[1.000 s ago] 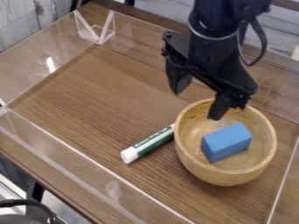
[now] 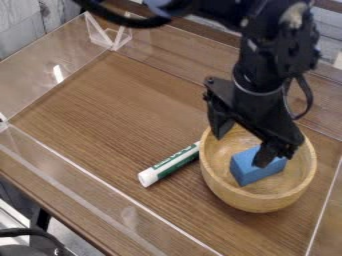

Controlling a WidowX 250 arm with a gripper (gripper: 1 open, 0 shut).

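My gripper (image 2: 250,138) is open, its dark fingers lowered into the wooden bowl (image 2: 261,200) at the right, over a blue block (image 2: 257,169) in it. The gripper partly hides the block and the bowl's back rim. A white and green tube (image 2: 167,166) lies on the table just left of the bowl.
The wooden tabletop (image 2: 87,110) is mostly clear at the left and back. A small clear object (image 2: 104,32) stands near the back left edge. Clear edging runs along the table's left side.
My gripper has moved down and toward the front, from above the back of the bowl to over the blue block. The bowl, block and tube look unmoved.
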